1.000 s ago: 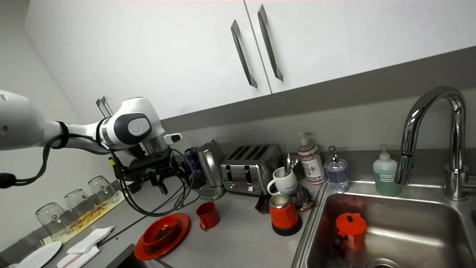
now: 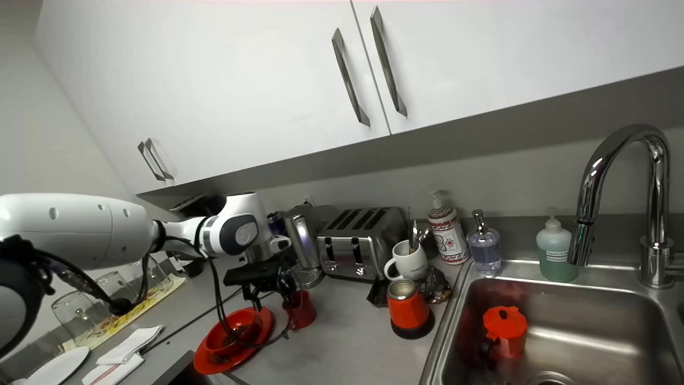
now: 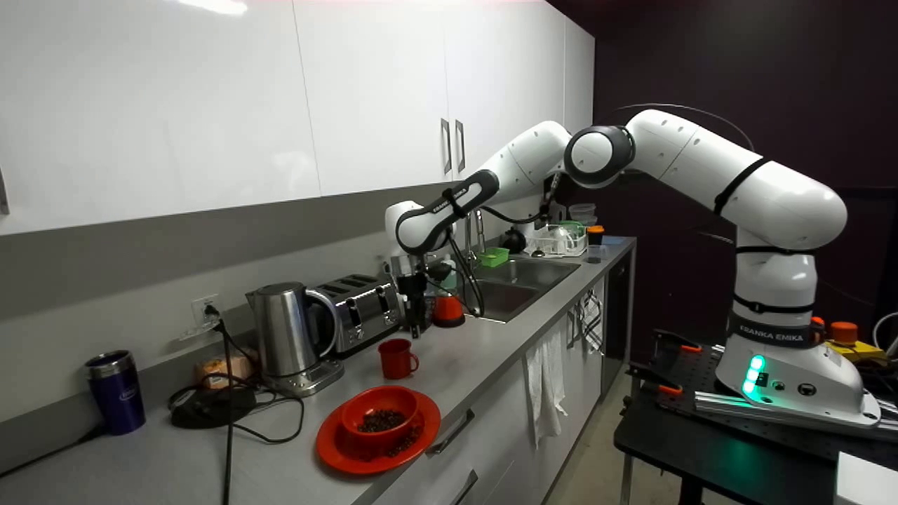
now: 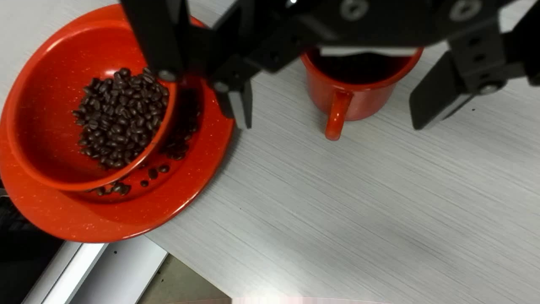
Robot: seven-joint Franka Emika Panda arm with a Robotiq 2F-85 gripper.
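In the wrist view my gripper is open, its fingers spread to either side of a red mug (image 4: 367,104) that stands upright on the counter. Nothing is held between them. The gripper body hides the far part of the mug's rim; its handle faces the lower edge of that view. Beside it, a red bowl (image 4: 55,131) with dark coffee beans (image 4: 121,116) rests on a red plate (image 4: 167,213). Some loose beans lie on the plate. Exterior view 1 shows the gripper above and near the mug (image 2: 300,311), partly covered by cables.
A steel kettle (image 3: 282,332) and a toaster (image 3: 358,311) stand along the wall behind the mug. An orange-red pot (image 2: 408,311) and a white mug (image 2: 408,262) are near the sink (image 2: 577,308). The counter (image 2: 346,340) between plate and sink has the red mug and orange-red pot on it.
My arm has come lower and moved right in exterior view 1, bringing the gripper from behind the plate to over the red mug. The mug and bowl stand where they were.
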